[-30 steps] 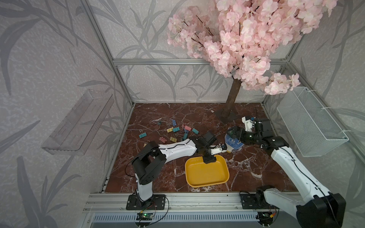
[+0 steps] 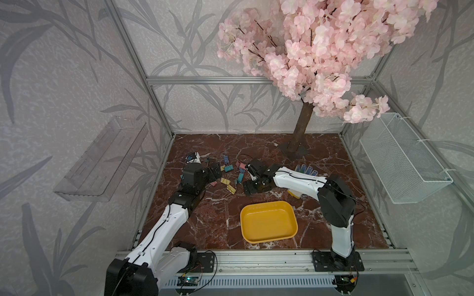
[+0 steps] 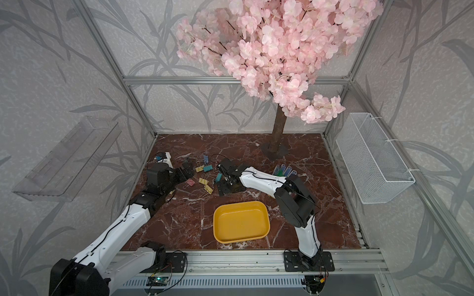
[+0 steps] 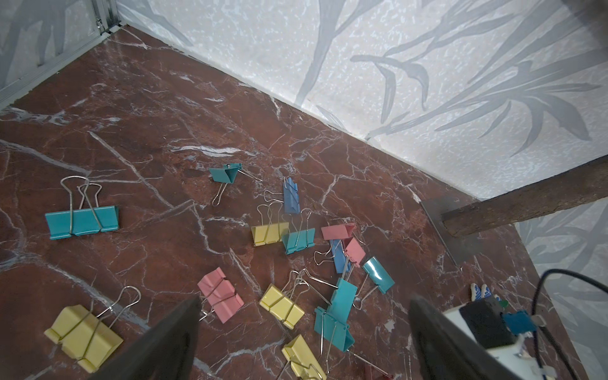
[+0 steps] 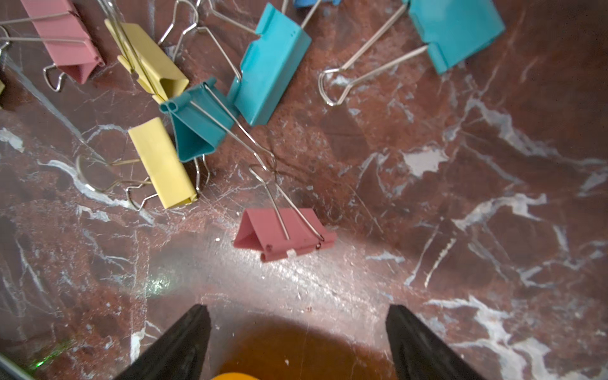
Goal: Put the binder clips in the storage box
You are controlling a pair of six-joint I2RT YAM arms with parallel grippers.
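Note:
The yellow storage box (image 2: 268,222), empty, lies at the front of the table. Teal, yellow, red and blue binder clips are scattered left of centre. My left gripper hangs open above them; beneath its gap lies a yellow clip (image 4: 283,306), with a red clip (image 4: 220,294) to its left. In the right wrist view, my right gripper has its fingers apart and empty, with a lone red clip (image 5: 281,234) on the table beyond them. Farther off there, a yellow clip (image 5: 162,163) and a teal clip (image 5: 201,120) lie close together.
The tree trunk (image 2: 301,125) rises at the back right. A white wire basket hangs on the right side wall, and a clear plastic tray on the left one. Both arms reach over the middle, their grippers fairly near each other. Front left is clear table.
My left arm has swung from over the box to the clips at the left, and most recently back leftward. My right arm has come from the right side to the middle.

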